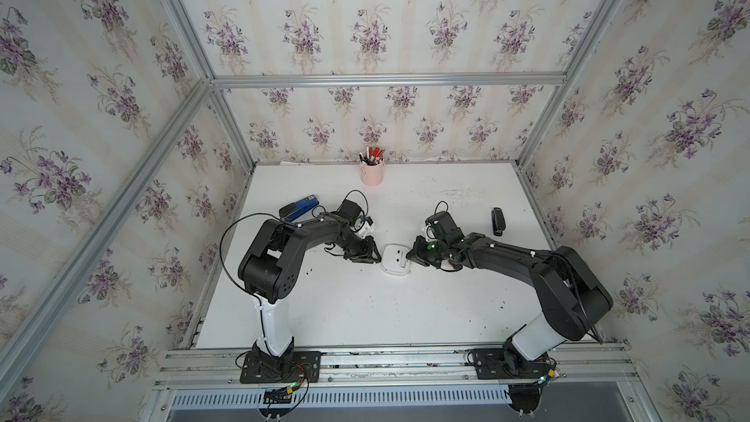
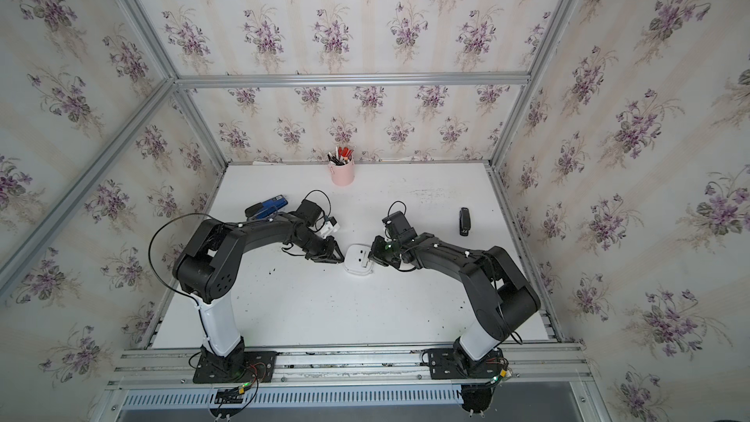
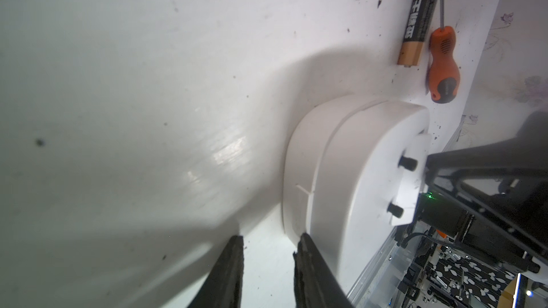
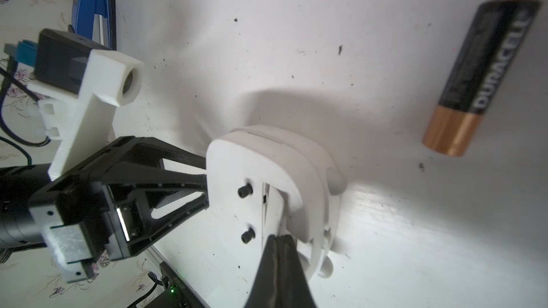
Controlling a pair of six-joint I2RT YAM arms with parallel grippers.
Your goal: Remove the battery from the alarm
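The white rounded alarm (image 4: 234, 159) rests on the table between my grippers; two dark screws and a slot with a white piece show on its upper face. My right gripper is shut, its tips at the slot; nothing shows between them, and they cover part of it. At the alarm's opposite side my left gripper stands partly open, bare table showing between its fingers. One of those fingers (image 3: 311, 268) is close against the alarm; contact is hard to tell. A black and copper battery (image 4: 482, 74) lies loose on the table, apart from the alarm.
An orange-handled screwdriver (image 3: 444, 65) lies beside the battery. Behind the left arm is a blue stapler (image 1: 298, 208); a pink pen cup (image 1: 372, 173) stands at the back. A black object (image 1: 498, 221) lies at the right. The front of the table is clear.
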